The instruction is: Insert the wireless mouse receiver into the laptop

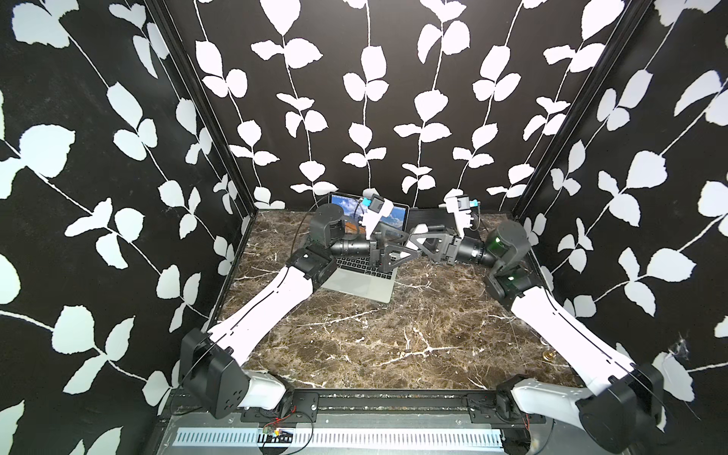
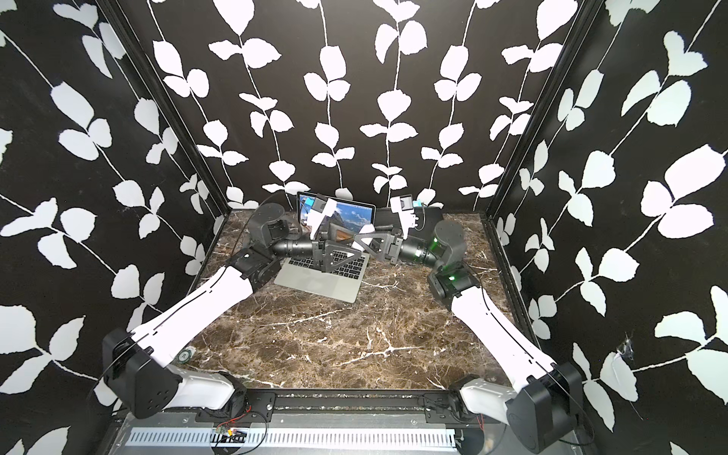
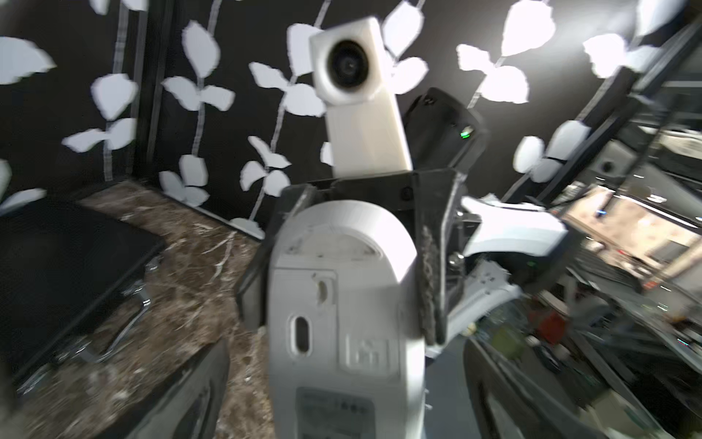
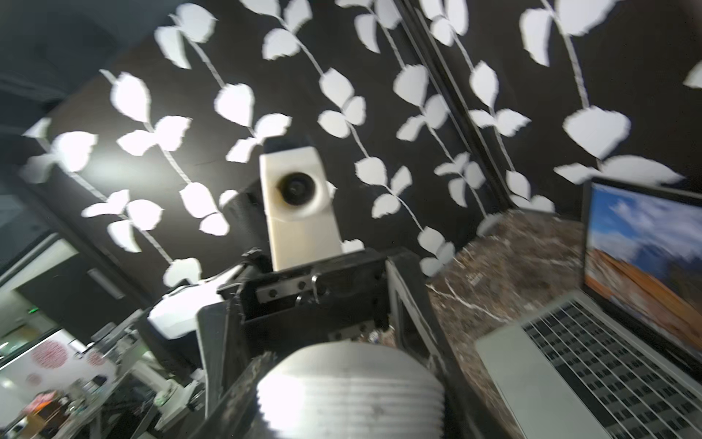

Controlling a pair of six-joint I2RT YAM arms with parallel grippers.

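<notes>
A white wireless mouse [image 3: 340,322] hangs in the air, its underside with switch slot, cover and label facing the left wrist camera. My right gripper is shut on it, with black fingers [image 3: 434,270] against its sides. My left gripper stands open around the mouse's other end, its fingers [image 3: 197,398] spread clear of both sides. From the right wrist view the mouse [image 4: 351,395] shows its ribbed white end. The open laptop [image 4: 533,366] stands on the table behind and below the left gripper. I cannot see the receiver.
A black case [image 3: 69,285] lies on the marble table [image 1: 364,341] beside the laptop, toward the back. The front half of the table is bare in the middle. Both grippers meet closely over the table, near the laptop's right edge.
</notes>
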